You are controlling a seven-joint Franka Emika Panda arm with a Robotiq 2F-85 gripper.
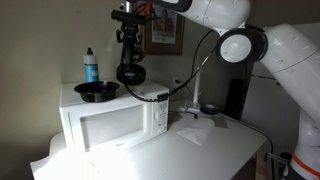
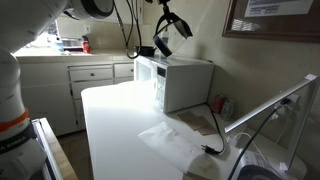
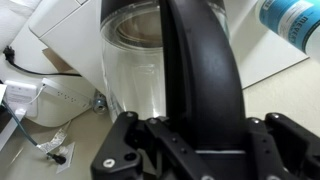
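Note:
My gripper is shut on the black handle (image 3: 207, 75) of a clear glass carafe (image 3: 135, 75), whose dark rim shows at the top of the wrist view. The handle runs down between the fingers and hides part of the fingers. In exterior view 2 the carafe (image 2: 161, 46) hangs tilted near the top of the white microwave (image 2: 190, 84). Exterior view 1 shows it as a dark shape (image 1: 130, 73) under the gripper, over the microwave's right part. Whether its lower edge touches the microwave is hard to tell.
Left of the carafe on the microwave are a black pan (image 1: 97, 92) and a blue bottle (image 1: 91, 67). A white cloth (image 2: 170, 145) lies on the table, with a black cable and plug (image 2: 211, 149) near the microwave. Much of the white table (image 1: 200, 150) is clear.

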